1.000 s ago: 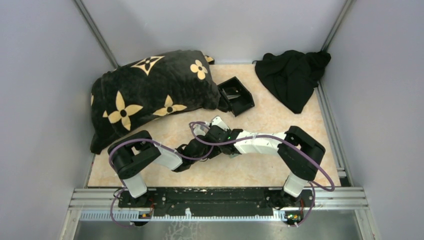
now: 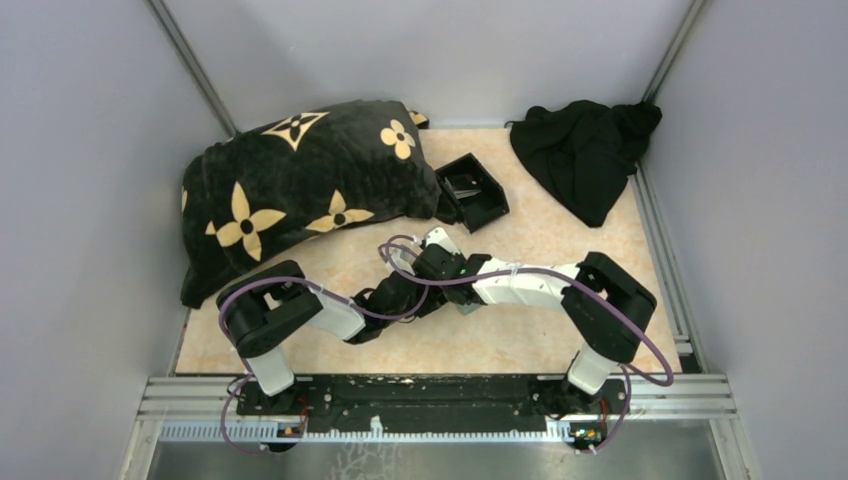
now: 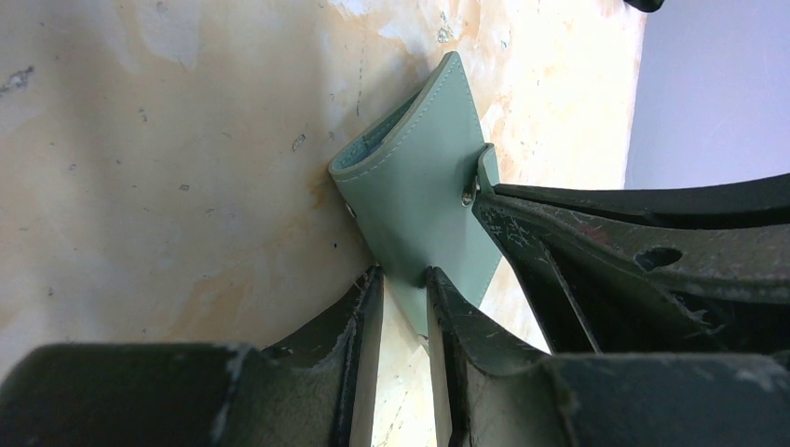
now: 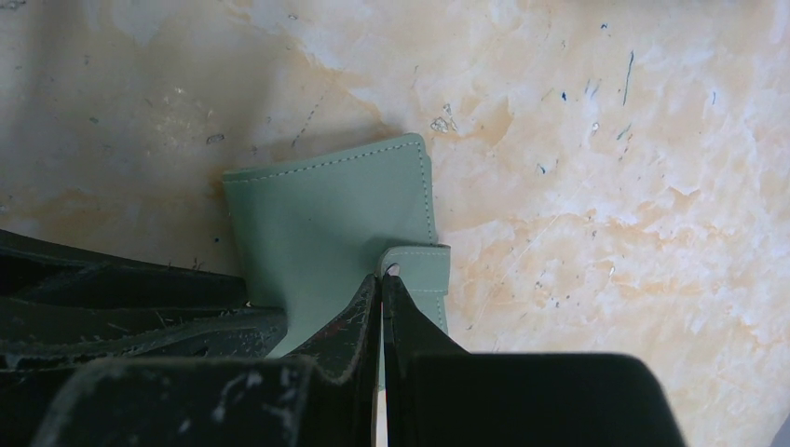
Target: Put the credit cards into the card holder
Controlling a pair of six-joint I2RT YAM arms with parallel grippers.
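The green card holder is tilted in the left wrist view, one open end gaping slightly. My left gripper is shut on its side edge. In the right wrist view, the holder shows its stitched edges and a small flap with a snap. My right gripper is shut, fingertips touching the flap by the snap; whether the flap's edge is pinched between them cannot be told. From the top, the arms hide most of the holder. No credit card can be made out clearly.
A black open box with thin greyish items inside stands behind the grippers. A dark patterned cushion fills the back left, and a black cloth lies at the back right. Table is bare between box and right arm.
The right arm has shifted very slightly to the right. Left arm, box, cushion and cloth look unchanged.
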